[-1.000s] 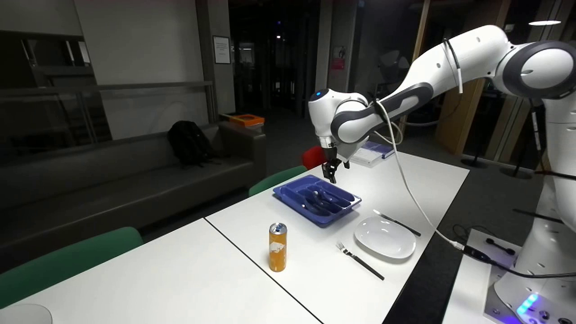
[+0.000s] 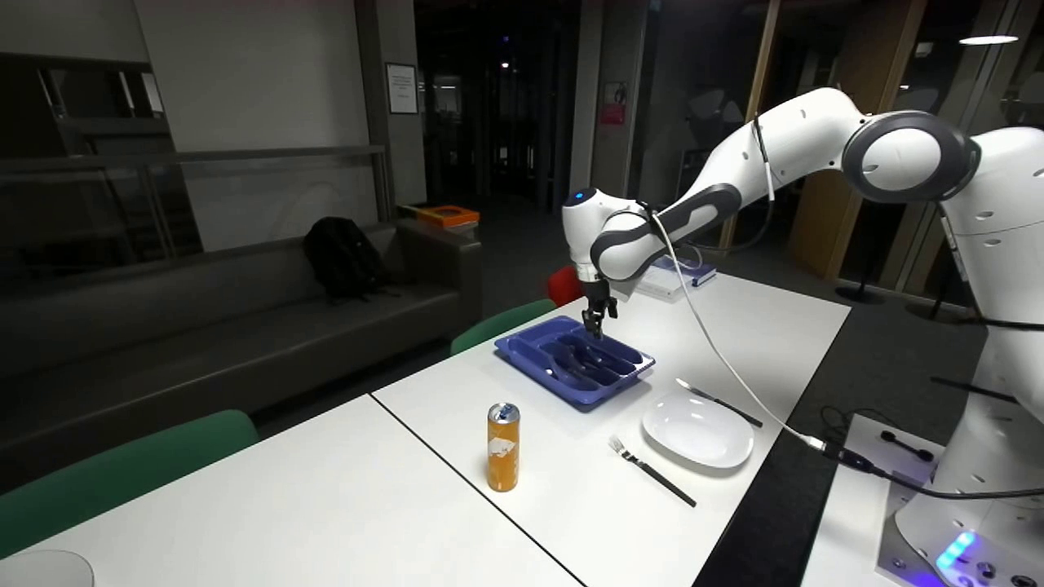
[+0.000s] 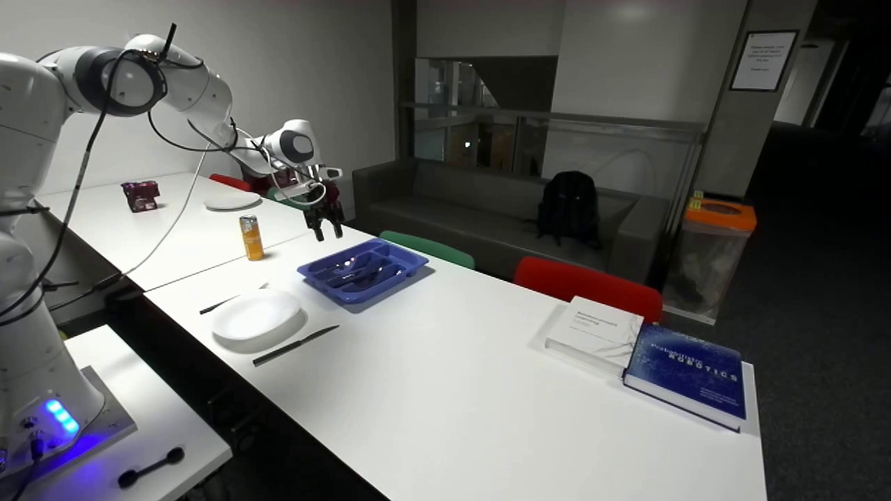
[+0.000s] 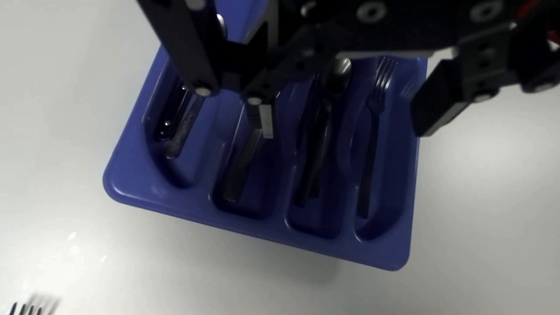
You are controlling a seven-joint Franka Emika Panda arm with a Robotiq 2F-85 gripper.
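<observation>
The blue cutlery tray (image 2: 577, 396) rests on the white table, its compartments holding cutlery. Seen from the wrist, a fork (image 4: 372, 126) lies in one end compartment, and beside it are dark-handled spoons (image 4: 336, 78). Another compartment holds a utensil with a ribbed handle (image 4: 246, 162); further handles (image 4: 183, 126) lie at the opposite side. My gripper hovers above the tray, its fingers apart with nothing between them. In the second exterior view the gripper (image 3: 327, 234) points down near the tray's far edge. Part of the tray is hidden behind my gripper in the wrist view.
A white plate (image 2: 699, 430) sits between a knife (image 2: 719, 402) and a fork (image 2: 653, 471). An orange can (image 2: 503, 448) stands near the table seam. Two books (image 3: 594, 330) (image 3: 686, 374) occupy one table end; much of the table is bare.
Above the tray my gripper has shifted slightly, and its fingers stand closer together than before. The upper arm has swung left and lower in the first exterior view. The tableware has not moved.
</observation>
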